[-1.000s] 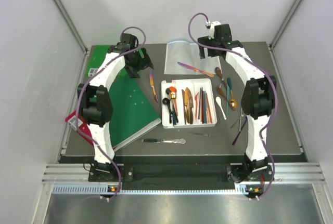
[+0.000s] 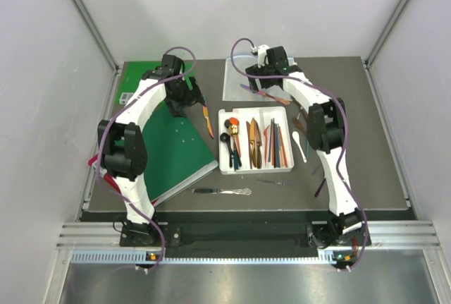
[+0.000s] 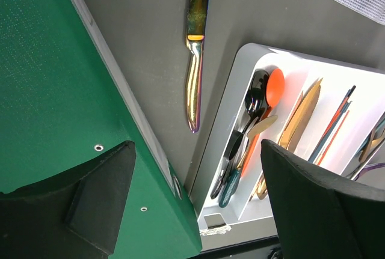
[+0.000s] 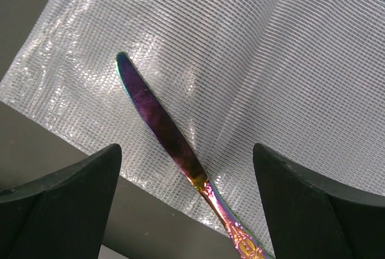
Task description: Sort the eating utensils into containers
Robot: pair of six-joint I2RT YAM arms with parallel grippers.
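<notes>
A shiny purple-red knife [image 4: 165,124] lies slanted across a clear ribbed sheet [image 4: 234,48]. My right gripper hovers over this knife, its fingers apart on either side with nothing held. To the left, my left gripper is open and empty, near an orange-gold knife [image 3: 195,60] lying on the grey table. The white divided tray [image 2: 255,171] stands in the middle. In its compartments are spoons [image 3: 275,88], gold knives [image 3: 304,112] and several thin chopsticks [image 3: 334,127].
Under the left arm lies a green board [image 2: 169,152], its edge close to the tray. A silver-handled knife [image 2: 222,191] and a small fork [image 2: 272,182] rest in front. A white spoon [image 2: 299,145] lies right of the tray; the far right table is clear.
The right gripper has moved left and forward to the purple-red knife, its arm now covering some utensils on the right. My left gripper has shifted slightly toward the orange-gold knife. The utensils stay put.
</notes>
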